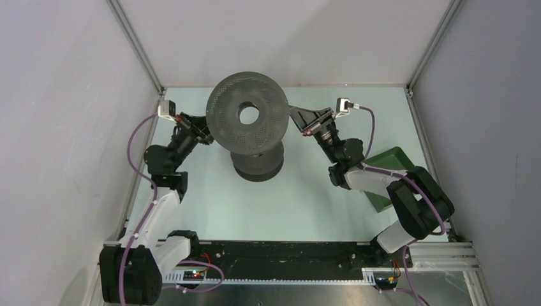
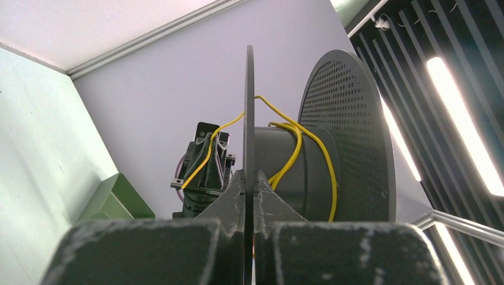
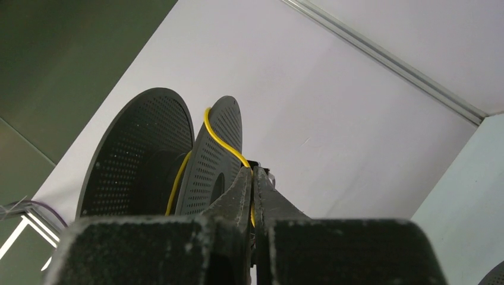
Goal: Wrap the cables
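A dark grey spool with perforated flanges (image 1: pixel 271 115) is held up off the table. My left gripper (image 1: pixel 208 129) is shut on the rim of one flange; in the left wrist view that thin plate (image 2: pixel 249 95) stands edge-on between the fingers. Yellow cable (image 2: pixel 328 163) loops over the spool's hub and crosses a flange edge towards the right arm. In the right wrist view the cable (image 3: pixel 223 142) runs over the near flange into my right gripper, which is shut on it. The top view hides the cable.
Below the raised spool, a dark round object (image 1: pixel 258 169) stands on the table. A green tray (image 1: pixel 377 203) lies at the right, partly under the right arm. The table front is clear; white walls close both sides and the back.
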